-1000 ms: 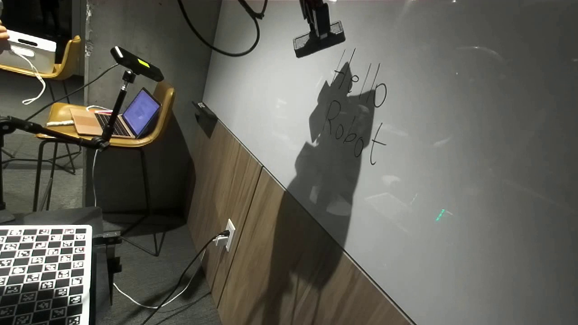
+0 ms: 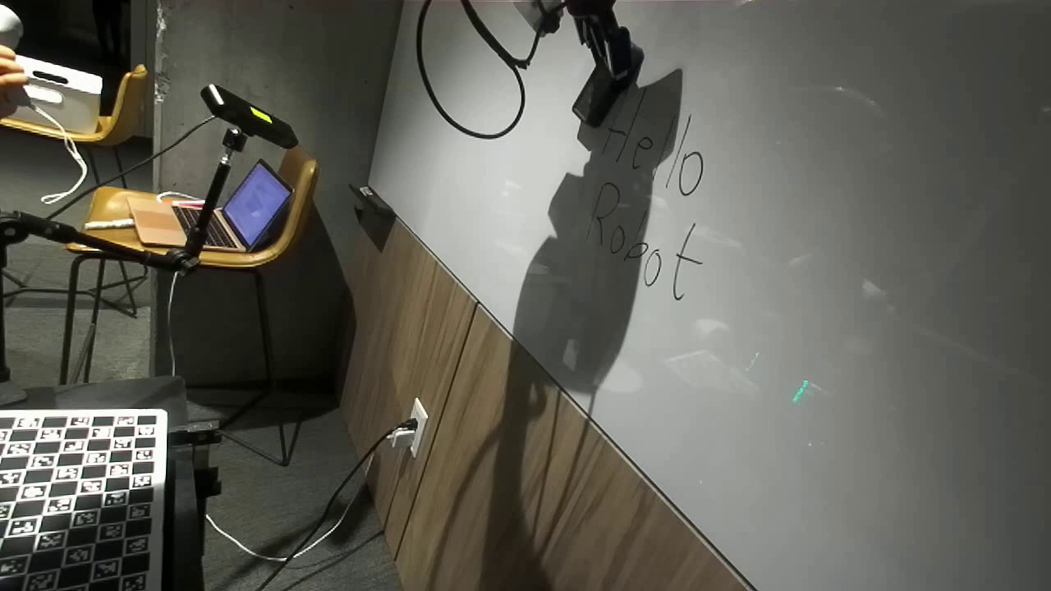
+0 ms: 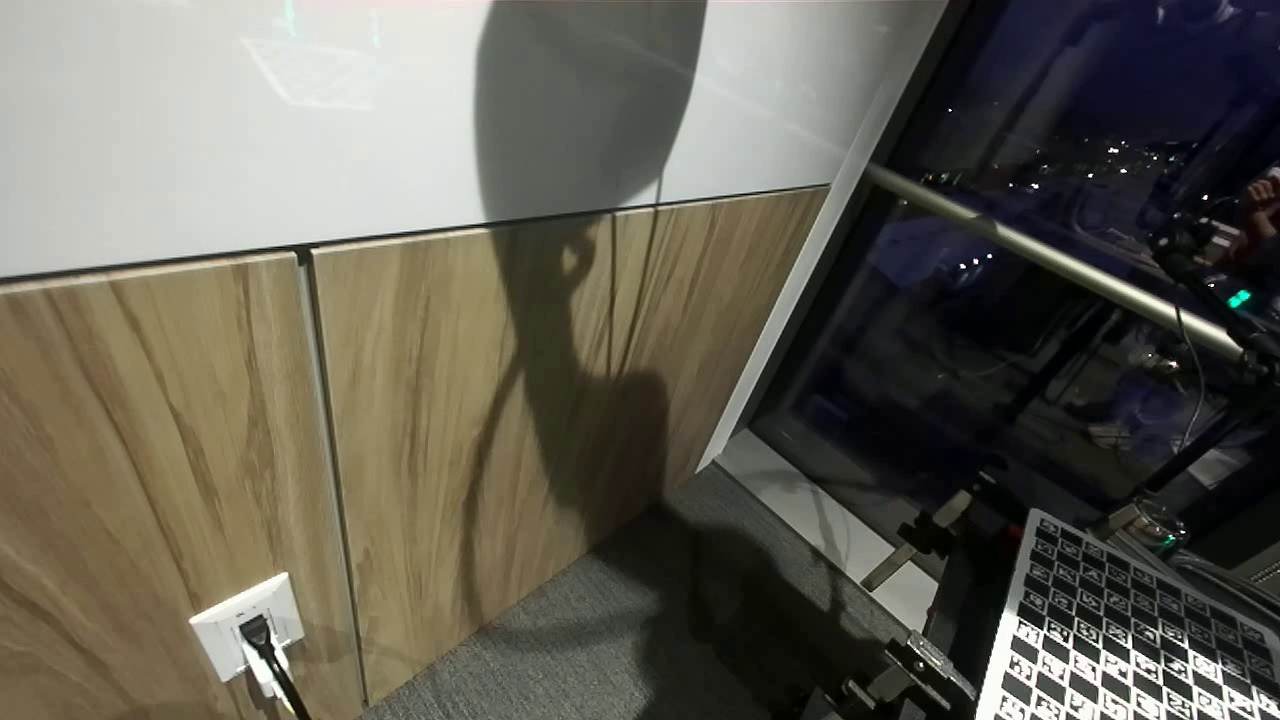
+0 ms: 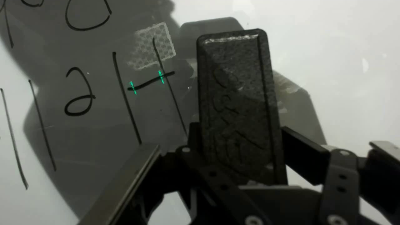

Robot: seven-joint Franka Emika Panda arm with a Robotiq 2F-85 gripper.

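A dark felt eraser (image 4: 238, 90) stands between the fingers of my gripper, which is shut on it in the wrist view. Exterior view 1 has the gripper (image 2: 612, 44) at the top, with the eraser (image 2: 603, 93) tilted steeply close over the upper left of the writing. On the whiteboard (image 2: 837, 197), "Hello" (image 2: 692, 173) and "Robot" (image 2: 650, 266) are written in black. The letter H (image 4: 150, 80) lies just left of the eraser in the wrist view, its strokes intact. Whether the eraser touches the board cannot be told.
A dark tray (image 2: 372, 201) sits at the board's lower left edge. Wood panels (image 2: 473, 414) run below the board. A black cable (image 2: 424, 69) loops beside the arm. The board's right side is clear of writing.
My gripper has moved right and slightly down in exterior view 1, bringing the eraser close to the H. The eraser has turned from nearly level to steep, and the arm's shadow has shifted.
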